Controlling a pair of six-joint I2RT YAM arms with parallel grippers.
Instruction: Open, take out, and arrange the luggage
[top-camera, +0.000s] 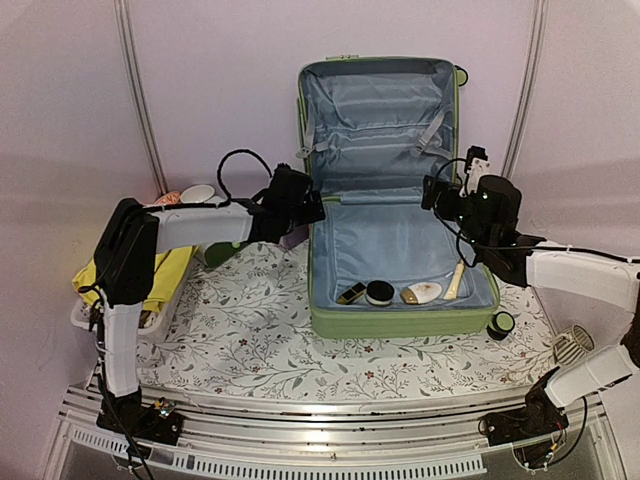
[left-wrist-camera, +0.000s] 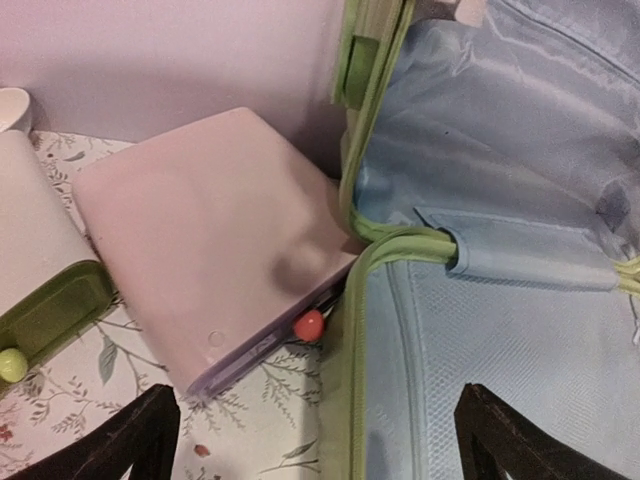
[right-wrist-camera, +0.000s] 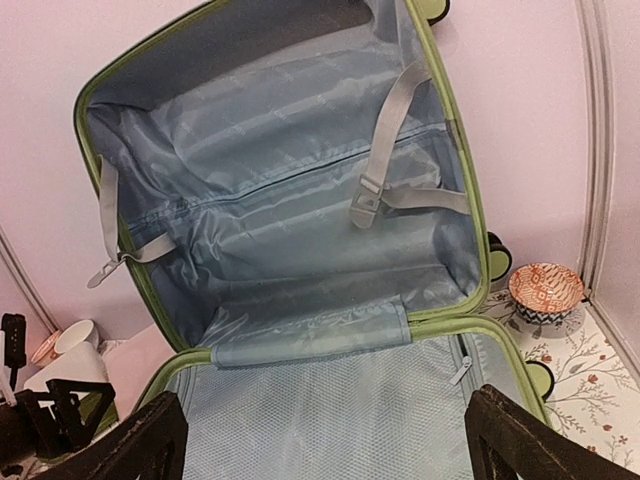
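The green suitcase (top-camera: 405, 325) stands open with its lid (top-camera: 380, 120) upright at the back. In its base lie a small dark item (top-camera: 351, 294), a round black-rimmed container (top-camera: 379, 293), a pale bottle (top-camera: 422, 293) and a cream tube (top-camera: 453, 283). My left gripper (top-camera: 312, 210) is open and empty at the suitcase's back-left edge, over a pink flat case (left-wrist-camera: 215, 230). My right gripper (top-camera: 438, 195) is open and empty above the base's right side, facing the lid.
A white bin with yellow cloth (top-camera: 172, 270) stands at left. A black suitcase wheel (top-camera: 501, 326) and striped cup (top-camera: 572, 345) sit at right. A patterned bowl (right-wrist-camera: 545, 290) is behind the suitcase's right. The front-left mat (top-camera: 240, 350) is clear.
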